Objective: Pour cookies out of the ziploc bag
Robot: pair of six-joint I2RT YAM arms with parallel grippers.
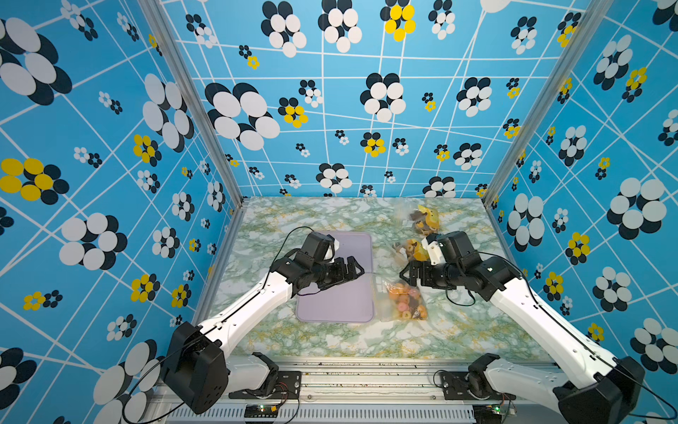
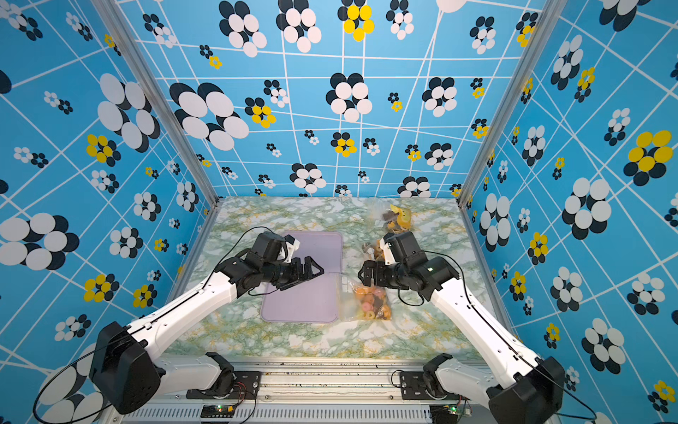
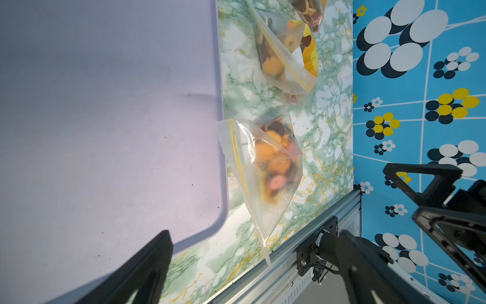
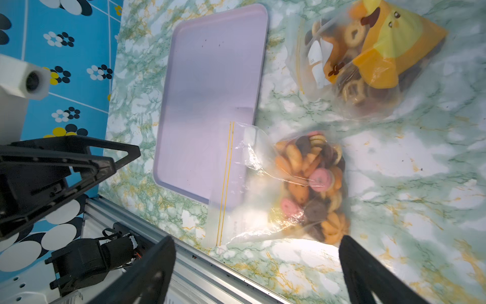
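A clear ziploc bag (image 4: 303, 187) of mixed cookies lies flat on the table. Its yellow-striped mouth end (image 4: 225, 185) overlaps the right edge of the lilac tray (image 4: 202, 91), whose surface is bare. The same bag (image 1: 402, 302) shows below my right gripper (image 1: 411, 275) in the top left view. That gripper hangs above the bag, fingers apart, touching nothing. Over the tray, my left gripper (image 1: 353, 268) is also open and empty. In the left wrist view its blurred fingers (image 3: 136, 268) stand wide apart at the lower edge. Whether the bag's seal is open I cannot tell.
Behind the cookie bag lies a second bag (image 4: 364, 55) with yellow packaging and ring-shaped pieces. Farther back is a third bag (image 2: 399, 217). The marble table (image 4: 435, 192) is clear to the right of the bags.
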